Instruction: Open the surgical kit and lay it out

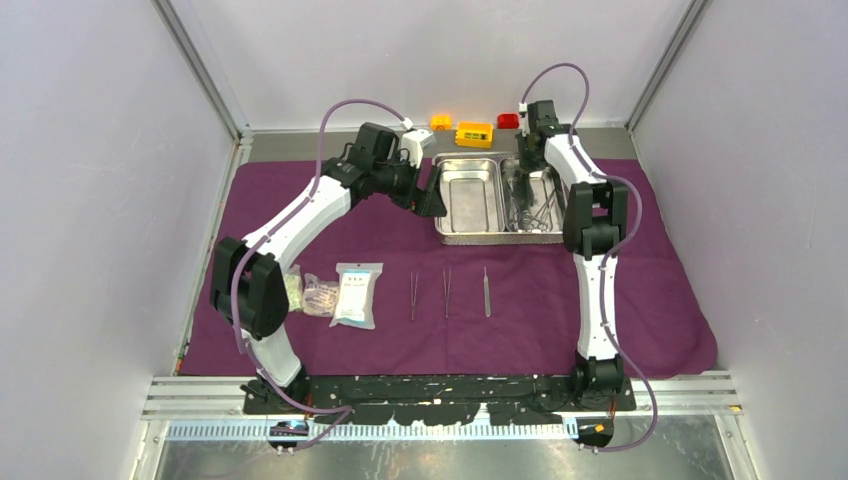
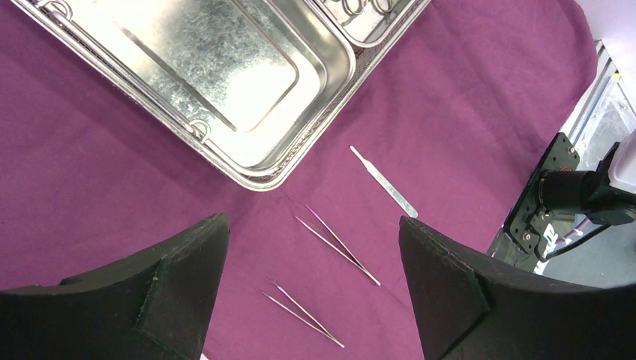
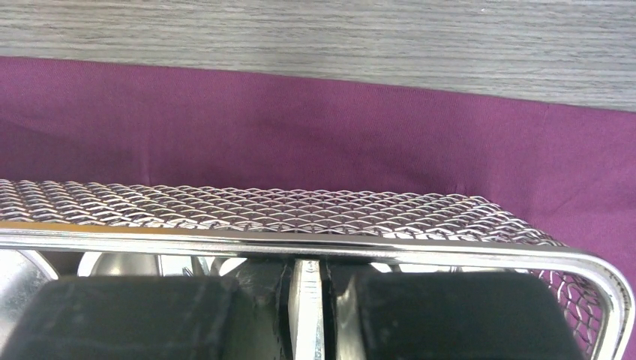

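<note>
A mesh basket (image 1: 500, 239) holds two metal trays: the left tray (image 1: 468, 197) is bare, while the right tray holds several steel instruments (image 1: 540, 215). My right gripper (image 1: 530, 172) is down at the far side of the right tray. In the right wrist view a metal handle (image 3: 307, 311) lies between its close-set fingers; whether they grip it is unclear. My left gripper hangs open and empty beside the left tray. Laid out on the cloth are two tweezers (image 1: 414, 297) (image 1: 447, 294) and a scalpel handle (image 1: 487, 294).
A white packet (image 1: 355, 295) and small bags (image 1: 320, 296) lie front left on the purple cloth (image 1: 540, 340). Yellow (image 1: 474, 135) and red (image 1: 508, 121) bins stand behind the basket. Bare cloth extends right of the scalpel handle.
</note>
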